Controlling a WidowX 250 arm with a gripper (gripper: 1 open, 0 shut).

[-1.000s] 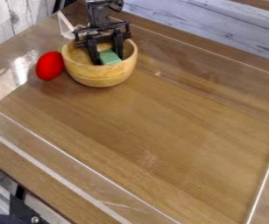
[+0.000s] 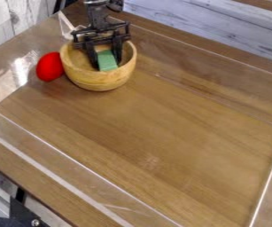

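Note:
A wooden bowl stands at the upper left of the table, with a green block inside it. My black gripper reaches down into the bowl from above, shut on the green block, though its fingertips are partly hidden. A red egg-shaped object lies just left of the bowl.
The wooden table is clear across its middle, right and front. A white wall runs behind the back edge, and the table's left edge is close to the bowl and red object.
The gripper, green block and bowl have shifted slightly to the left. The red object looks unchanged.

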